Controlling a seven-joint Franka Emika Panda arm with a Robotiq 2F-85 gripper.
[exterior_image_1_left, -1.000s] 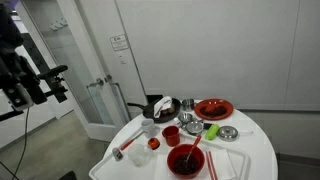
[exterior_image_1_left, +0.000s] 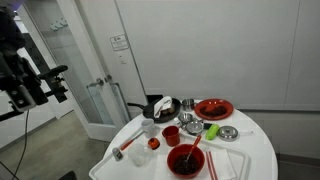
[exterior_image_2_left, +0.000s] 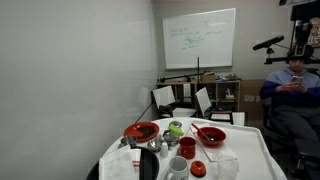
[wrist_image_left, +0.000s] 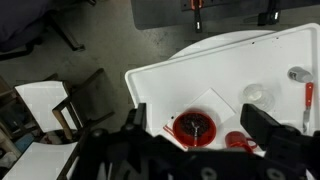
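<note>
High over the near left side of the table, my gripper hangs open, its dark fingers (wrist_image_left: 262, 128) spread wide and nothing visible between them. A red bowl (exterior_image_1_left: 183, 166) with dark contents sits on the white tray (wrist_image_left: 165, 82), a red-handled utensil (exterior_image_1_left: 195, 147) leaning in it. Behind the bowl stands a red mug (exterior_image_1_left: 170, 136). A white mug (exterior_image_1_left: 148, 128) and a tomato (exterior_image_1_left: 153, 143) are to its left. Near the tray's left side lie a clear container (wrist_image_left: 258, 97) and a red-handled tool (wrist_image_left: 308, 95).
At the back are a black pan (exterior_image_1_left: 172, 104) with a white cloth, a red plate (exterior_image_1_left: 214, 109), several metal pots, and a green item (exterior_image_1_left: 213, 131). Red sticks (exterior_image_1_left: 211, 165) lie beside the bowl. A seated person (exterior_image_2_left: 295, 85) is across the room. Air around the arm is clear.
</note>
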